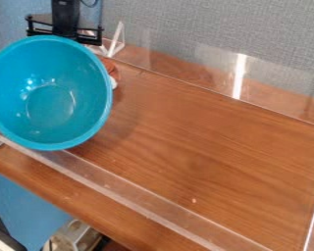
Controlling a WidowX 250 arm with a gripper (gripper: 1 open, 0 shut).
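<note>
A large turquoise plastic bowl [48, 98] fills the left side of the view, tilted so that its inside faces me, over the left end of the wooden table. My black gripper [64, 29] is at the top left, behind the bowl's upper rim. Its fingers are largely hidden, so whether it is open or shut does not show. A small orange and white object is partly hidden behind the bowl's right side.
Clear low walls [238, 78] edge the table at the back and front. The middle and right of the tabletop are clear. A grey wall stands behind.
</note>
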